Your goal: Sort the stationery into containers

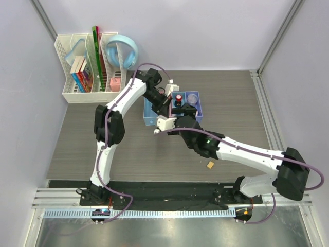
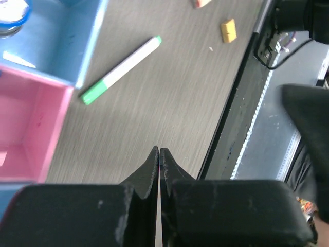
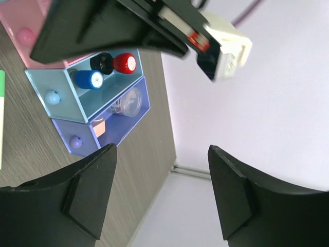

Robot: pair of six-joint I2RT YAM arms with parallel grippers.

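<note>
A white marker with green ends (image 2: 123,68) lies on the table beside the open drawers in the left wrist view. Its edge also shows at the far left of the right wrist view (image 3: 1,118). My left gripper is shut, its tips together with nothing between them. Wide open and empty, my right gripper stands near the drawers. The drawers are pink (image 3: 36,54), light blue (image 3: 54,85) and purple (image 3: 77,136). Inside the light blue one are a red-capped bottle (image 3: 124,63) and a blue-capped bottle (image 3: 91,80).
A yellow block (image 1: 210,164) lies on the table at the front right, with another small piece (image 2: 201,2) near it. The purple drawer holds a clear jar (image 3: 131,103). A white rack (image 1: 77,98) with books and blue headphones (image 1: 122,50) stands at the back left.
</note>
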